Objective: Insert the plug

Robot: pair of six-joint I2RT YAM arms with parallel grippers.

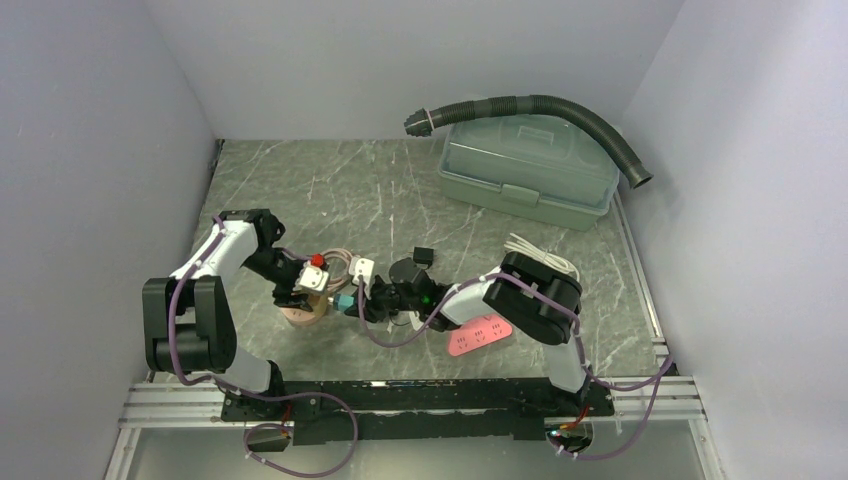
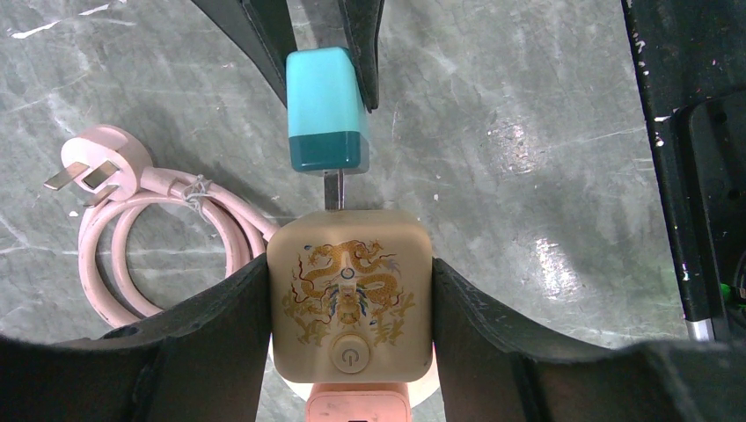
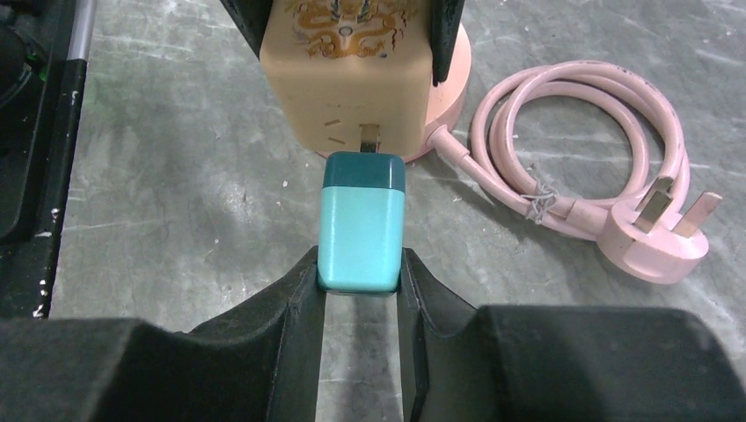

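A beige socket block (image 2: 349, 290) with a golden dragon print sits between the fingers of my left gripper, which touch both its sides. Facing it, the teal plug (image 3: 362, 233) is clamped in my right gripper, its dark-green end towards the block. The plug's metal prongs (image 3: 369, 138) reach the block's slotted face; whether their tips have entered the slots I cannot tell. A gap with bare metal shows between plug body and block. From above, both grippers (image 1: 312, 290) (image 1: 362, 303) meet at the left of the table.
A coiled pink cable (image 2: 114, 255) with a three-pin plug (image 3: 653, 237) lies close beside the block. Farther right are a pink power strip (image 1: 480, 335), a small black box (image 1: 423, 256) and a white cable (image 1: 545, 255). A green toolbox (image 1: 530, 165) stands at the back.
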